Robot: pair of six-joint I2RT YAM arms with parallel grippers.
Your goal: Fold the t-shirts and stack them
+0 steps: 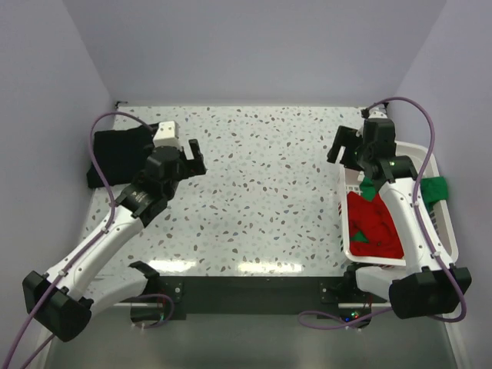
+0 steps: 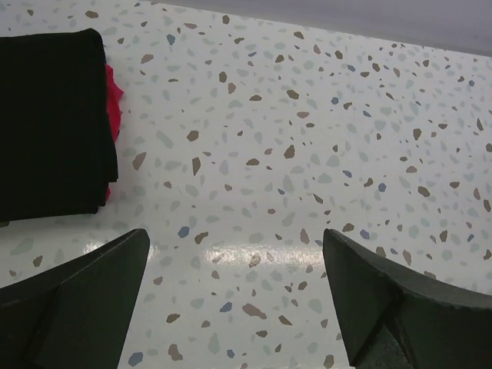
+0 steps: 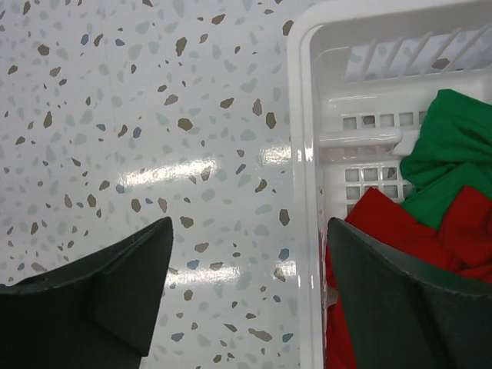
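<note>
A black folded shirt lies at the back left of the speckled table, with a bit of red cloth showing at its right edge. Red shirts and green shirts lie loosely in a white basket on the right. My left gripper hangs open just right of the black shirt, empty. My right gripper is open and empty above the basket's left rim.
The white basket takes up the table's right end. The middle of the speckled table is clear. Walls stand at the back and both sides.
</note>
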